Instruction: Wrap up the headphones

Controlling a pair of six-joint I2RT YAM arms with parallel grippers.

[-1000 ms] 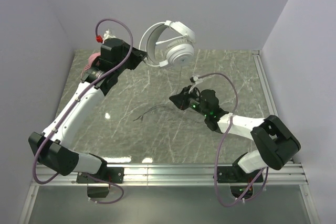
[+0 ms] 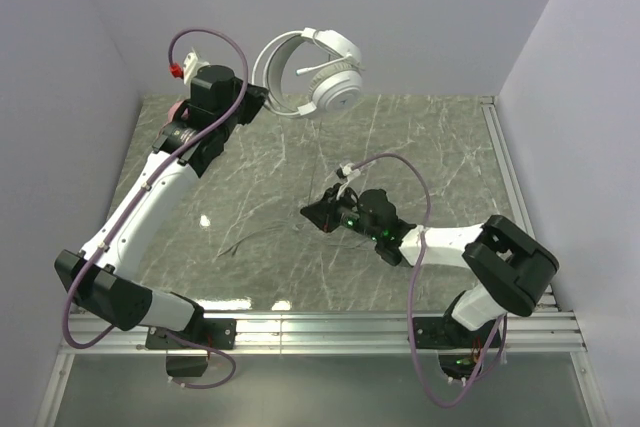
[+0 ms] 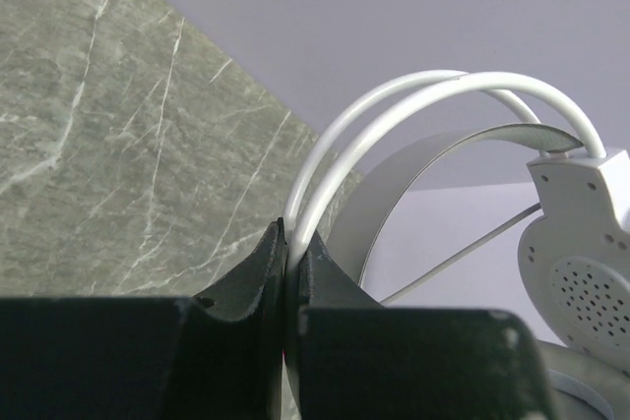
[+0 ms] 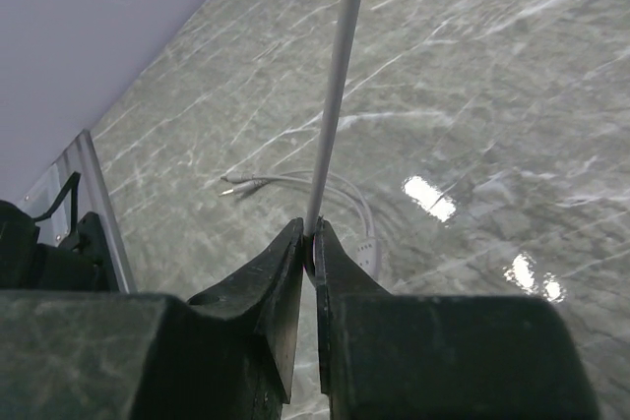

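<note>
White over-ear headphones (image 2: 340, 77) hang at the upper middle of the top view, with my left gripper (image 2: 258, 99) shut on their headband. In the left wrist view, the twin white headband tubes (image 3: 394, 110) run down between the fingers. A grey cable (image 4: 338, 86) drops from the headphones to my right gripper, whose fingertips stand close together around it. Past that grip, the cable's free end with its metal plug (image 4: 241, 187) and a small inline control (image 4: 368, 256) trail over the marble surface.
A pink object (image 2: 176, 112) lies at the back left, mostly behind the left arm. The grey marble surface (image 2: 440, 137) is otherwise clear. Light walls enclose both sides and the back, and a metal rail (image 2: 330, 332) runs along the front.
My right gripper has moved left and slightly toward the front, and the cable's trailing end has shifted with it. The left gripper and headphones have moved slightly left and toward the back.
</note>
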